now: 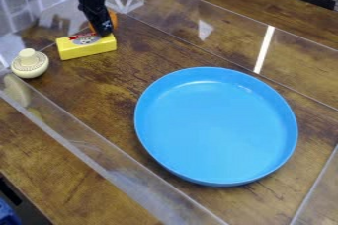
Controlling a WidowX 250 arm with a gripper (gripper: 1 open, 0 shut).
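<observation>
My dark gripper hangs at the upper left, its tips low over a yellow box with a red label. An orange object is partly hidden behind the gripper. Whether the fingers are open or shut, or touch the box, I cannot tell.
A cream knobbed object sits left of the box. A large blue plate fills the lower right. The wooden surface is clear above and left of the plate, with transparent walls along the edges.
</observation>
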